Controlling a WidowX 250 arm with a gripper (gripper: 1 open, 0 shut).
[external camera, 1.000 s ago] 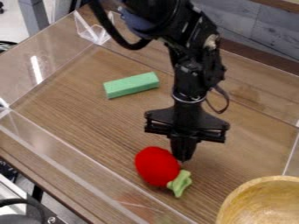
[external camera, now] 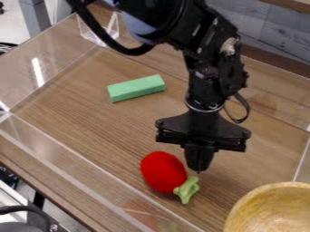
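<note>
My black gripper [external camera: 200, 156] points down over the tabletop, just above and behind a red, round object [external camera: 164, 170] with a pale green top [external camera: 187, 188], which lies near the front. Whether its fingers are open or shut is hard to tell, and I see nothing held between them. A green block [external camera: 136, 87] lies apart at the upper left.
A yellow bowl [external camera: 266, 213] sits at the bottom right corner. A clear container [external camera: 94, 25] stands at the back left. The wooden table [external camera: 85, 136] is bare left of the red object, with a wall behind it.
The gripper has moved slightly since a second ago. The red object and green block look unmoved.
</note>
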